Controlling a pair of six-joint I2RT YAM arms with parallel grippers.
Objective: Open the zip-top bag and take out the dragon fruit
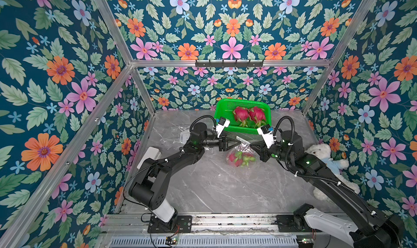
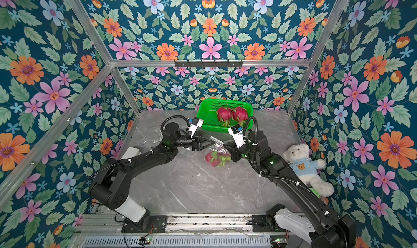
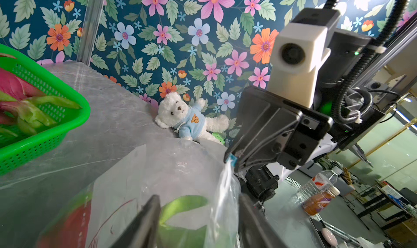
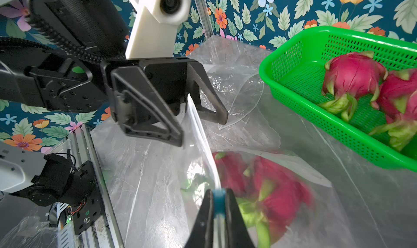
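Note:
A clear zip top bag [image 1: 233, 162] stands mid-table with two red and green dragon fruits [image 4: 278, 191] inside it. My right gripper is shut on the bag's top edge, where the blue zip slider [image 4: 219, 200] shows between the fingertips. From the other side my left gripper reaches in with its fingers parted. The far end of the bag's upper edge [image 4: 191, 102] stands up between those fingers, which do not close on it. In the left wrist view the bag's film [image 3: 173, 169] fills the space ahead of the blurred fingers.
Behind the bag, a green basket [image 1: 222, 113] holds two dragon fruits [image 1: 248, 115]. Another clear plastic bag [image 4: 234, 87] lies flat at the left. A white teddy bear [image 2: 304, 167] lies by the right wall. The front of the table is clear.

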